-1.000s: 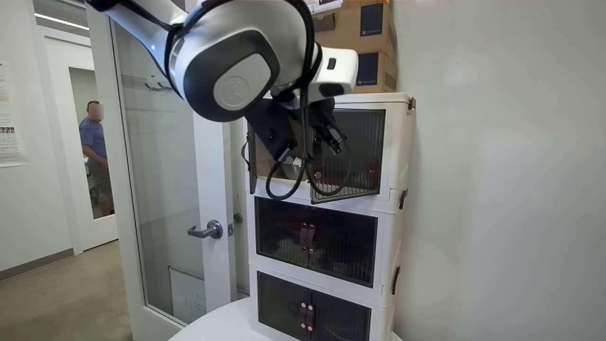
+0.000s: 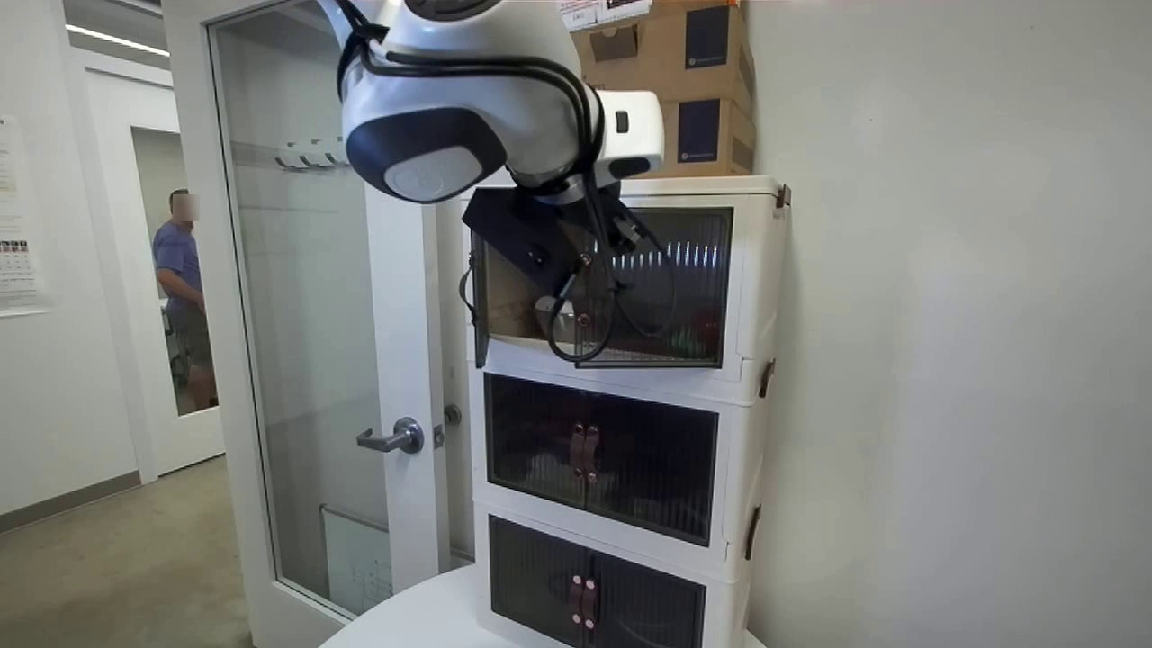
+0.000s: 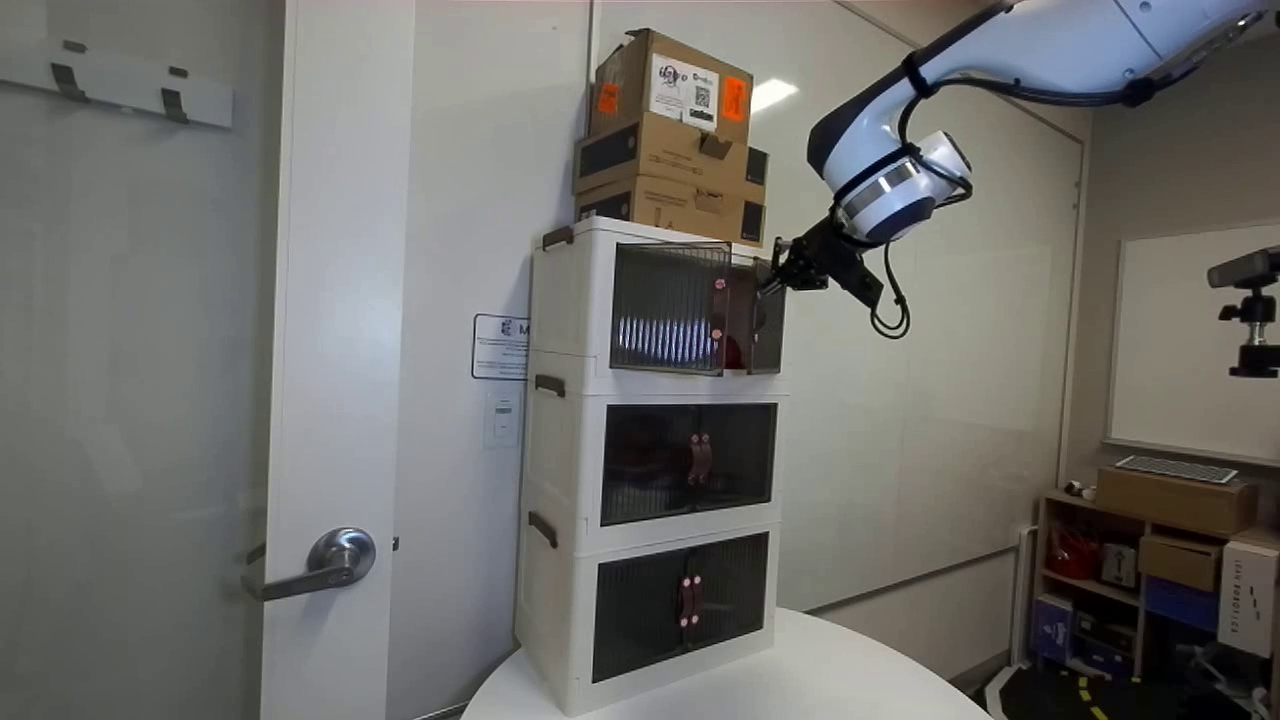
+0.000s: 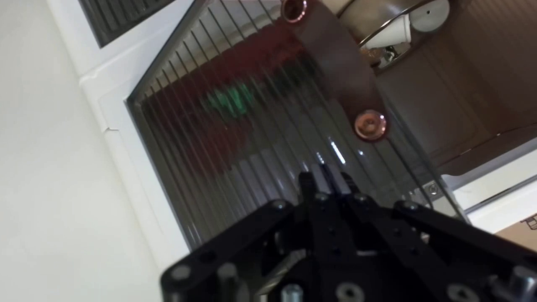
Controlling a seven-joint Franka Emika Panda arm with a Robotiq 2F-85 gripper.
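The top compartment's right door (image 2: 691, 286) is a dark ribbed panel standing slightly ajar. In the wrist view, this door (image 4: 256, 136) fills the middle, with a brown strap handle (image 4: 347, 75) on its free edge. My gripper lies against or just in front of the panel, beside the handle; touching cannot be told. Its two fingers are drawn together, and nothing shows between them. The left door (image 3: 668, 308) stands swung outward, leaving the left part of the compartment uncovered. In exterior view 2, the gripper (image 3: 774, 282) is close to the right door's outer face.
Cups and a bowl (image 4: 385, 20) sit inside the compartment. Red and green things show through the panel. Cardboard boxes (image 3: 672, 144) are stacked on the cabinet (image 3: 558, 420). The two lower compartments are shut. A wall stands to the cabinet's right.
The right door has swung inward, closer to the cabinet front. My arm has moved toward the cabinet with it, and the gripper is now nearer the door panel.
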